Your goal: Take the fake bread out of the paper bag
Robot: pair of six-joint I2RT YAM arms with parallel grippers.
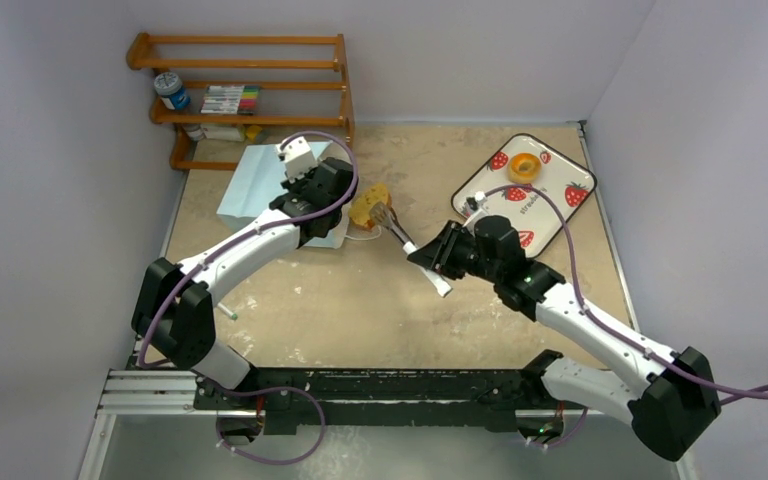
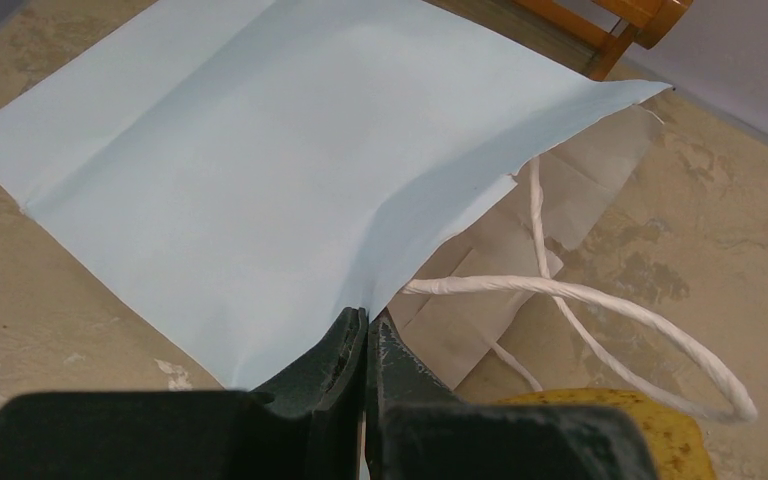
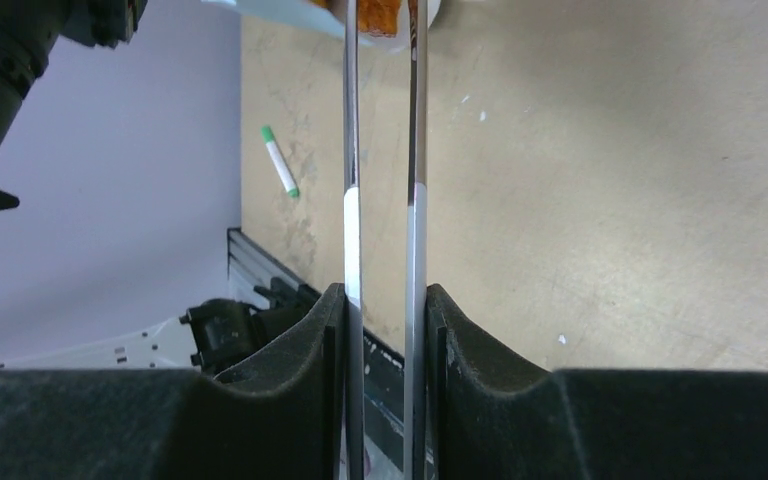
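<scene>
The pale blue paper bag (image 1: 250, 186) lies on its side, its mouth facing right with a white rope handle (image 2: 600, 300). My left gripper is shut on the edge of the bag's mouth. My right gripper is closed around metal tongs (image 1: 400, 236) with white grips. At the tongs' far tips is the golden fake bread (image 1: 368, 206), just outside the bag's mouth. The left wrist view shows part of the bread (image 2: 675, 435) beyond my left fingers; the right wrist view shows only a sliver at the top edge.
A strawberry-patterned tray (image 1: 558, 212) holding an orange ring (image 1: 524, 167) stands at the back right. The wooden rack (image 1: 245, 121) is behind the bag. A capped marker (image 1: 227, 312) lies at the front left. The table's middle and front are otherwise clear.
</scene>
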